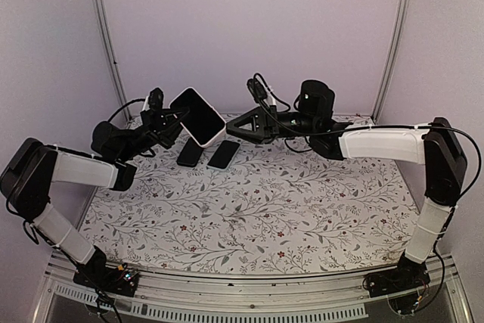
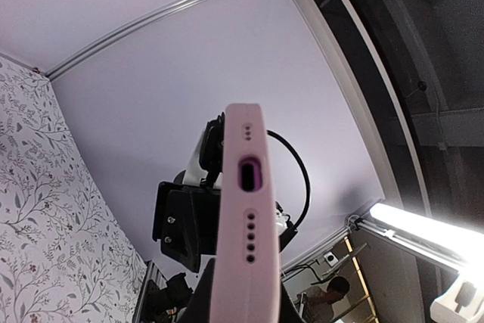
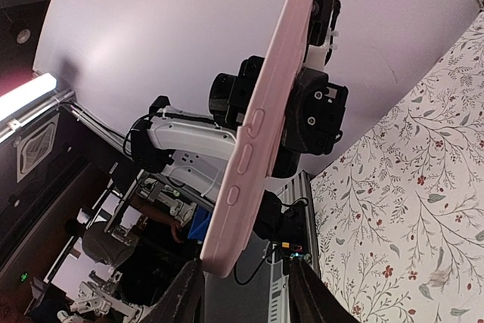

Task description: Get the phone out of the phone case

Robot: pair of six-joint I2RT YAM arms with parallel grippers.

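Note:
A phone in a pale pink case [image 1: 198, 117] is held up tilted over the table, screen toward the top view, by my left gripper [image 1: 174, 119], shut on it. The left wrist view shows the case's narrow end [image 2: 246, 255] with its port opening; the right wrist view shows its long side [image 3: 257, 134] with buttons. My right gripper [image 1: 238, 128] faces the case's lower right corner, a little apart from it, its fingers parted with nothing seen between them.
Two dark phone-like slabs lie on the floral table [image 1: 265, 217] below. The front and right of the table are clear.

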